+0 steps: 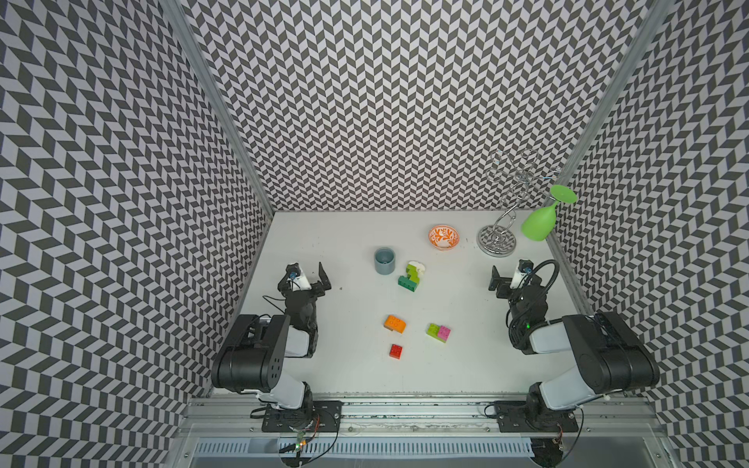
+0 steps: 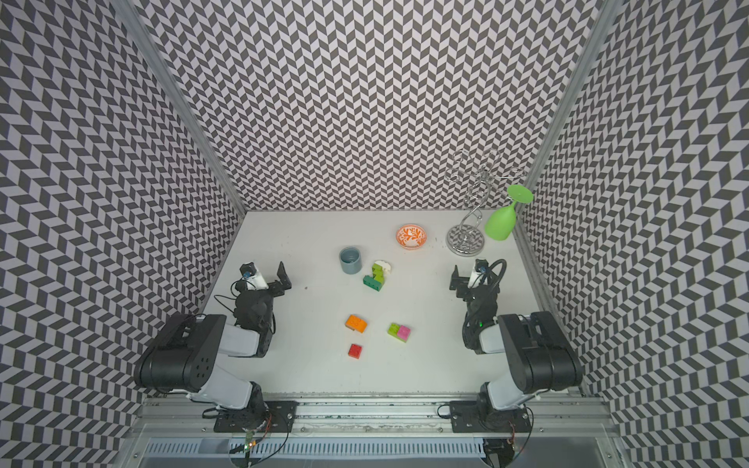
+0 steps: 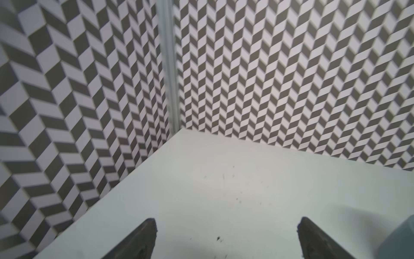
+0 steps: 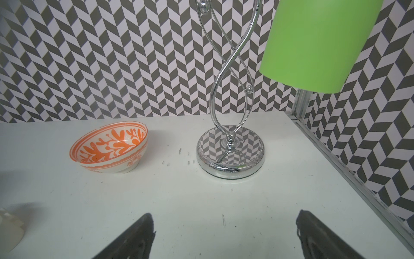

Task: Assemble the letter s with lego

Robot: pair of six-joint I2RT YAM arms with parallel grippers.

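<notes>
Lego pieces lie loose on the white table's middle: an orange brick (image 1: 394, 323), a small red brick (image 1: 395, 351), a lime-and-pink piece (image 1: 437, 332), and a joined cluster of dark green, lime and white bricks (image 1: 412, 276). My left gripper (image 1: 309, 277) stands open and empty at the table's left, apart from all bricks. My right gripper (image 1: 504, 277) is open and empty at the right, also clear of them. In both wrist views only the dark fingertips show at the bottom, with bare table between.
A grey-blue cup (image 2: 350, 260) stands beside the brick cluster. An orange-patterned bowl (image 2: 410, 236), a chrome stand (image 2: 465, 241) and a green goblet-shaped object (image 2: 500, 224) occupy the back right. The table's back left is clear.
</notes>
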